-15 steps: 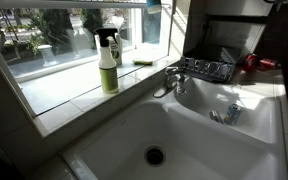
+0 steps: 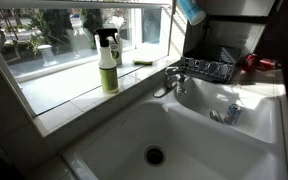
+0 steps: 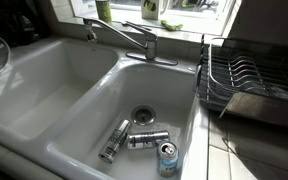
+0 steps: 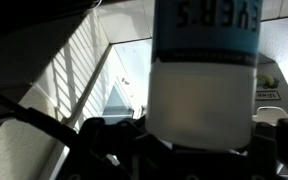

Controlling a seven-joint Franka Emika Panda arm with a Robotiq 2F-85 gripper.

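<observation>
My gripper is shut on a bottle with a light blue label (image 4: pixel 206 28) and a broad white end (image 4: pixel 200 103); dark fingers sit on both sides of that white end in the wrist view. The same blue bottle (image 2: pixel 191 11) hangs tilted at the top edge of exterior view 1, high above the window sill side of the sink. The gripper itself does not show in either exterior view. Three cans are in the right basin in exterior view 2: one standing can (image 3: pixel 168 158) and two lying cans (image 3: pixel 114 141) (image 3: pixel 149 139).
A spray bottle with a green label (image 2: pixel 108 70) stands on the sill by the window. Between the basins and sill rises the faucet (image 3: pixel 134 35). A dish rack (image 3: pixel 249 80) occupies the counter right of the sink. The left basin (image 3: pixel 44 80) looks empty.
At the top of exterior view 1, the blue bottle has moved to the right, and more of it shows now. The sink, cans and sill bottles look unchanged.
</observation>
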